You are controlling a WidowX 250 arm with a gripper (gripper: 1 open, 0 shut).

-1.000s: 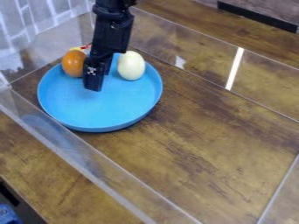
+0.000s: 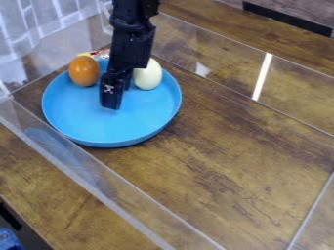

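Note:
A round blue plate [image 2: 111, 122] sits at the upper left. An orange oval object [image 2: 84, 68] rests at its back left, and a white egg-like object [image 2: 148, 74] at its back right. My black gripper [image 2: 112, 90] reaches down from the top between the two, low over the plate, open, with no object visible between its fingers. A small yellow and red item behind the orange one is partly hidden by the arm.
Clear panels with edges border the plate on the left and run diagonally across the wooden table [image 2: 235, 166]. The wood to the right and front is clear.
The gripper has shifted very slightly right and down, covering a little more of the space beside the white object. The objects look almost unmoved.

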